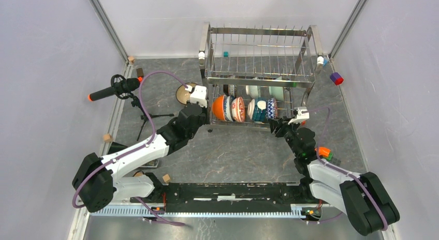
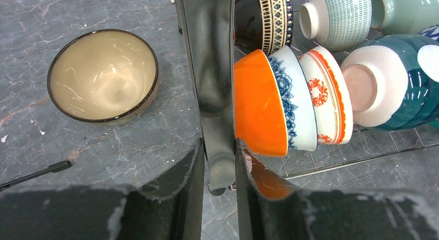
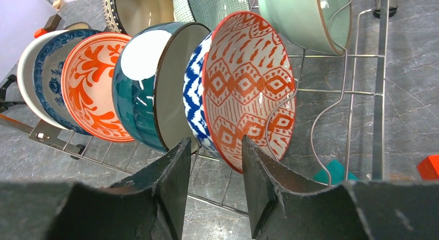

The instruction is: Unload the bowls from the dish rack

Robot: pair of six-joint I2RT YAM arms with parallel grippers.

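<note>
The dish rack holds bowls standing on edge on its lower tier. My left gripper is shut on the rack's left steel upright, beside an orange bowl and white patterned bowls. My right gripper stands open just in front of a blue-and-white bowl with red pattern inside; a teal bowl is next to it. Mint and pale green bowls and a black patterned bowl stand behind.
A beige bowl sits on the floor left of the rack. A camera stand is at the left. Small blocks lie around the edges. The front middle floor is clear.
</note>
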